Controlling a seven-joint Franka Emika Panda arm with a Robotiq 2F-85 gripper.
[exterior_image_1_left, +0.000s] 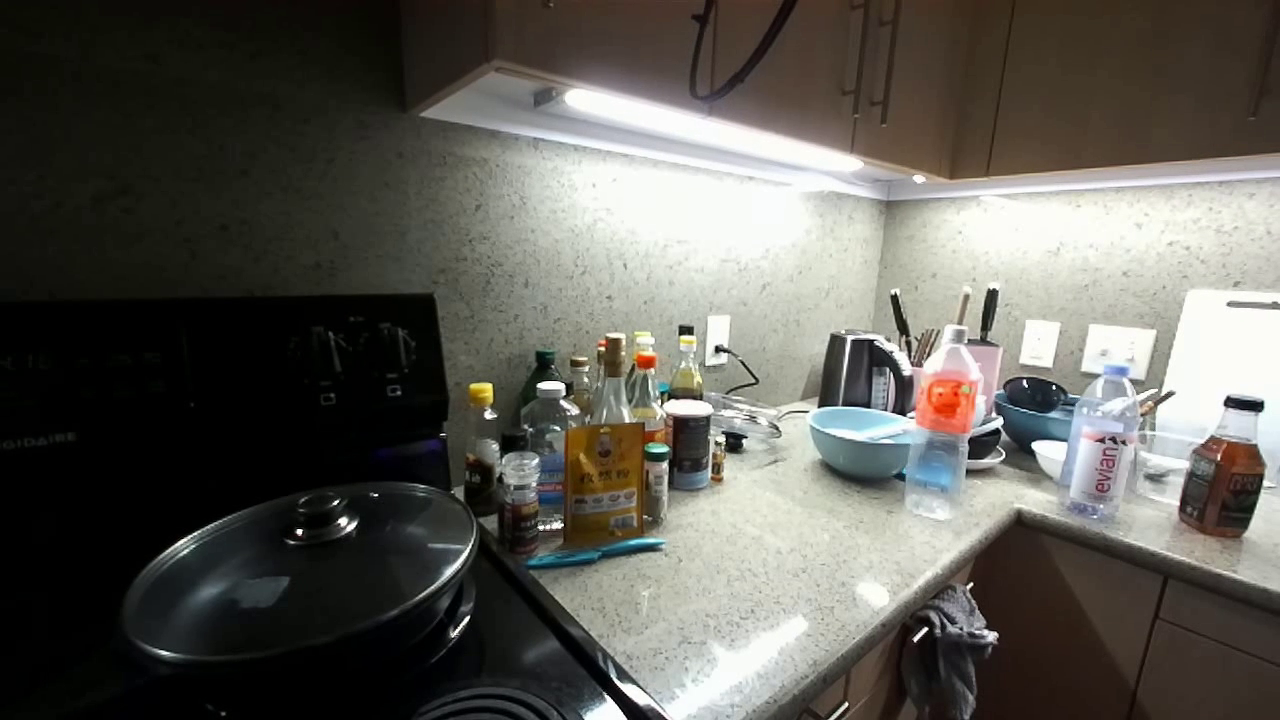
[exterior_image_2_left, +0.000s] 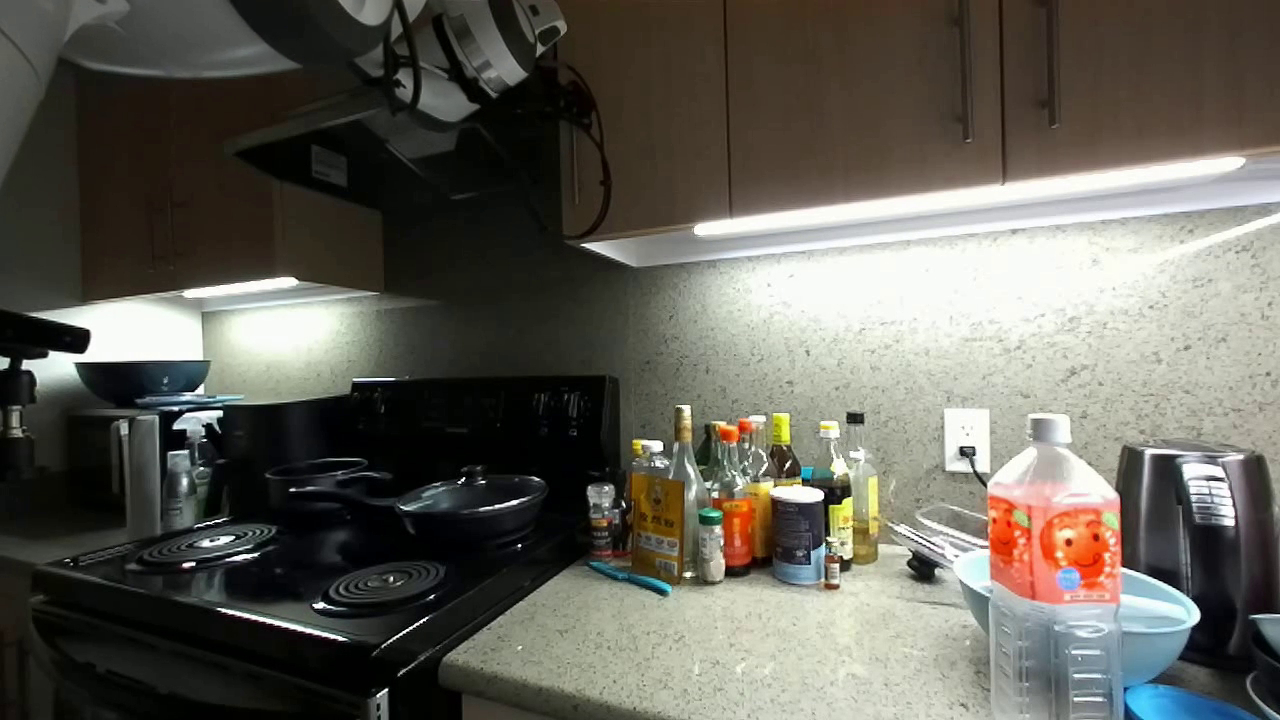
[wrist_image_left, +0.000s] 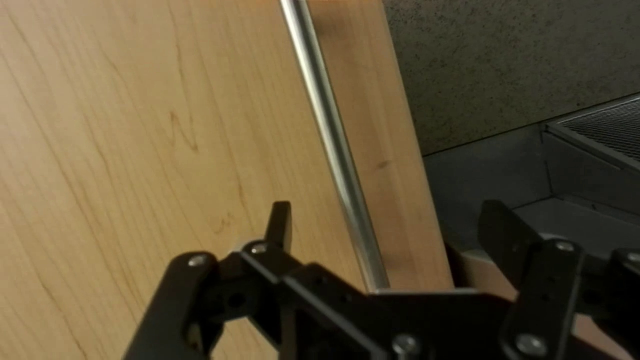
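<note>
In the wrist view my gripper is open in front of a light wooden cabinet door (wrist_image_left: 150, 120). A metal bar handle (wrist_image_left: 336, 138) runs down the door near its right edge. Its lower end appears between the two spread fingers and meets the gripper's dark body in the picture; nothing is gripped. How far the fingers are from the handle is hard to tell. In exterior view 2 the white arm (exterior_image_2_left: 474, 54) reaches in at upper left, near the upper cabinet beside the hood. Exterior view 1 shows only a black cable (exterior_image_1_left: 744, 72) of the arm.
The dark range hood (exterior_image_2_left: 324, 150) hangs close to the arm. Below are a stove with a lidded pan (exterior_image_1_left: 306, 576), several bottles (exterior_image_2_left: 732, 492), a blue bowl (exterior_image_1_left: 858, 444) and a kettle (exterior_image_1_left: 858, 372). The counter's front part (exterior_image_1_left: 744, 600) is clear.
</note>
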